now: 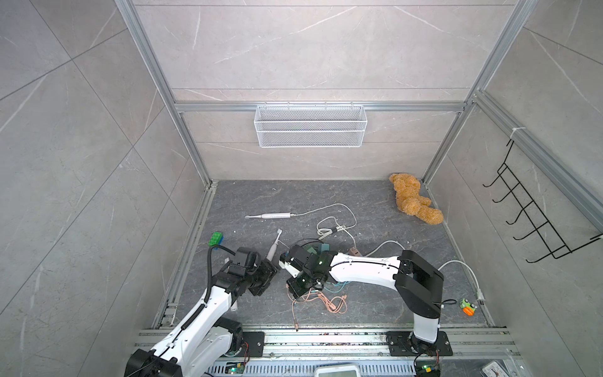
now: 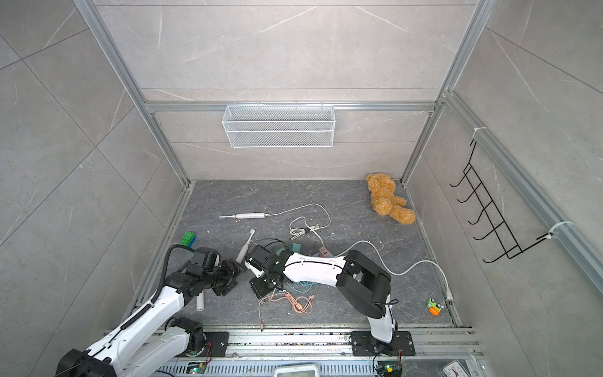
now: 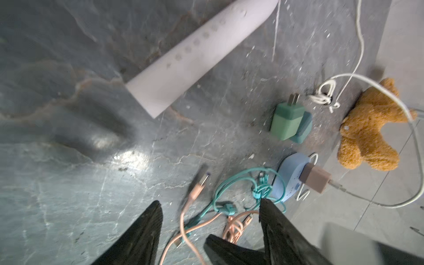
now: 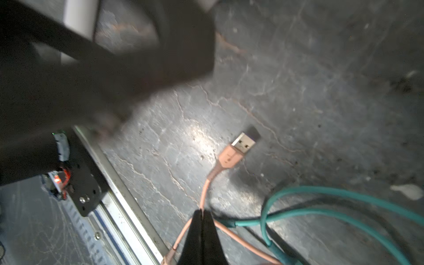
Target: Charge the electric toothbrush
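Observation:
A white electric toothbrush (image 1: 274,246) lies near the middle left; its pale handle (image 3: 194,57) crosses the top of the left wrist view. Another white toothbrush (image 1: 273,215), farther back, has a white cord. My left gripper is part open and empty, in front of the first brush. My right gripper is shut at the pink cable (image 4: 205,194); whether any cable is pinched cannot be made out. Beyond its tips, a pink USB plug (image 4: 236,151) points away. Green adapter (image 3: 284,123) and blue power strip (image 3: 287,174) lie to the right.
A brown adapter (image 3: 314,176) with a white cord sits in the strip. Teal cable (image 4: 318,212) coils beside the pink one. A white cylinder (image 2: 200,300) lies under my left arm. The teddy bear (image 1: 414,201) is back right; on the floor before it lie a white cord and a small green-and-orange toy.

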